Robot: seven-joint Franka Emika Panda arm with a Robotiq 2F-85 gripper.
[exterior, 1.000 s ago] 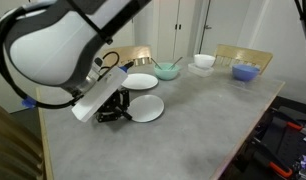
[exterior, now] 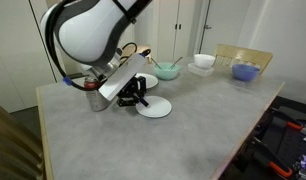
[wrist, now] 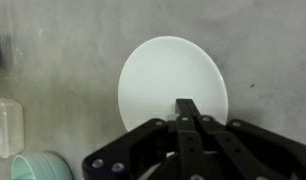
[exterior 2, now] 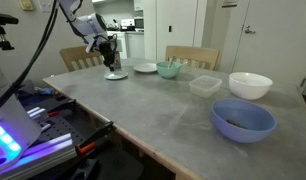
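Note:
A round white plate (exterior: 156, 108) lies flat on the grey table in exterior view 1. My gripper (exterior: 142, 101) is low at its left side. In the wrist view the plate (wrist: 165, 72) fills the middle, and the gripper reaches over it with its fingertips together. Nothing shows between them; whether they touch the plate cannot be told. The arm and gripper hide part of the plate's near side. Exterior view 2 has the same plate (exterior 2: 116, 75) far off, below the small gripper.
Behind lie another white plate (exterior 2: 145, 68) and a green bowl (exterior 2: 169, 71) with utensils. A clear container (exterior 2: 206, 87), white bowl (exterior 2: 251, 84) and blue bowl (exterior 2: 243, 122) are farther along. A metallic canister (exterior: 97, 98) stands beside the arm. The table's near middle is clear.
My gripper has also moved right, and the arm has come up, uncovering the canister.

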